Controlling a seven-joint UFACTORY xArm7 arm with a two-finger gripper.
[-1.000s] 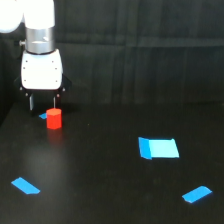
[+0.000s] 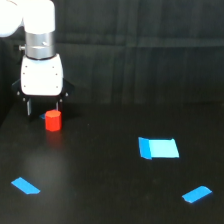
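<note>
A small red block (image 2: 53, 121) stands on the dark table at the left. My white gripper (image 2: 43, 105) points down just above it or behind it, and the distance in depth is hard to judge. Its dark fingers are spread wide, open, with no object visible between them. The block appears below the right-hand finger in the picture. Close to the block's left side, a bit of blue (image 2: 43, 116) shows, partly hidden.
A pale blue square (image 2: 163, 148) with a brighter blue strip (image 2: 145, 148) lies at the right. Blue tape pieces mark the front left (image 2: 26, 186) and front right (image 2: 197, 194). A dark curtain (image 2: 140, 50) hangs behind. The table's middle is clear.
My gripper is slightly lower than a second ago, its fingers still apart. The red block stands in about the same place.
</note>
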